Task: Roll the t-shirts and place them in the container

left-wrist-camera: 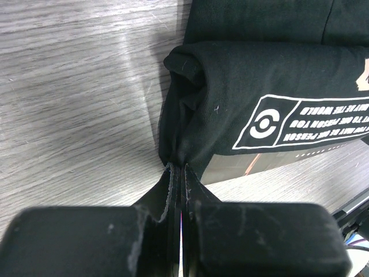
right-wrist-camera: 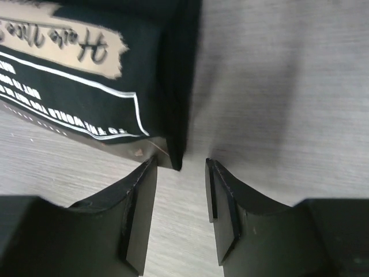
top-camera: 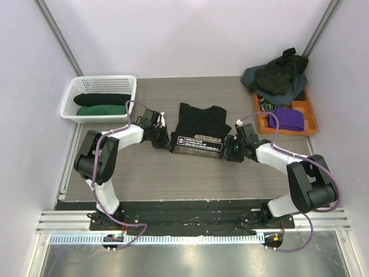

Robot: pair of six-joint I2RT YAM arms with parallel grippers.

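A black t-shirt (top-camera: 200,120) lies in the middle of the table, its near part folded over so that a white-printed panel (left-wrist-camera: 311,121) faces up. At the shirt's near left corner my left gripper is shut, with the edge of the black cloth pinched at its fingertips. Over at the near right corner my right gripper stands part open. The corner of the fold (right-wrist-camera: 174,156) reaches between its fingertips, closer to the left finger (right-wrist-camera: 141,202), and a gap shows on the right side.
A white basket (top-camera: 131,86) at the back left holds a black and a green roll. At the back right, an orange box (top-camera: 311,118) contains purple cloth (top-camera: 286,119), with dark clothes (top-camera: 277,78) heaped over it. The table's front is clear.
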